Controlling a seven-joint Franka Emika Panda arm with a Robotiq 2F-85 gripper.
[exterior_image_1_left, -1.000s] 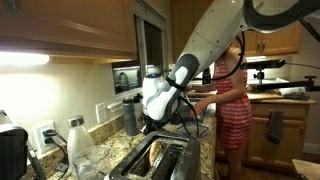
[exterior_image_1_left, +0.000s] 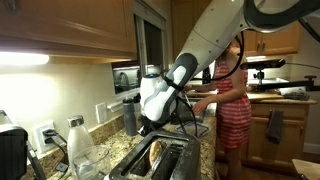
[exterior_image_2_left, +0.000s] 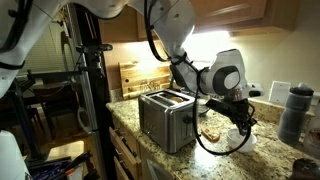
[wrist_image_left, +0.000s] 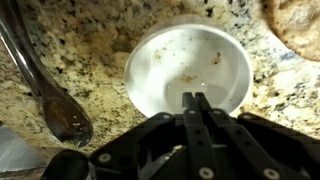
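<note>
In the wrist view a round white bowl (wrist_image_left: 175, 65) sits on the speckled counter, its inside empty apart from a few small brown specks. My gripper is shut on the near side of the bowl, its black fingers reaching over the rim; the exact contact is hidden beneath them. From the second exterior view, the white bowl (exterior_image_2_left: 240, 140) stands on the counter right under my gripper (exterior_image_2_left: 245, 125). The arm hides the bowl in the first exterior view.
A silver toaster (exterior_image_2_left: 175, 122) with bread in its slots stands beside the arm. Flat brown bread (wrist_image_left: 298, 20) and a dark spoon (wrist_image_left: 62, 112) lie on either side of the bowl. A clear bottle (exterior_image_1_left: 80, 148) and dark canister (exterior_image_2_left: 295, 112) stand near the wall.
</note>
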